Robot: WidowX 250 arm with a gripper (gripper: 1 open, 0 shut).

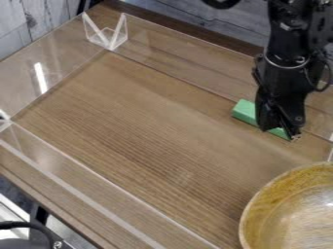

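The black gripper point(274, 124) reaches down from the upper right over a green block point(247, 114) on the wooden tray floor. The block sits mostly behind the gripper's fingers, its ends showing on either side. The fingertips look close together; whether anything is between them is hard to see.
A large yellow bowl point(289, 214) fills the lower right corner. A clear plastic V-shaped holder point(107, 31) stands at the back left. The middle and left of the wooden floor point(130, 126) are clear, bordered by the tray's edges.
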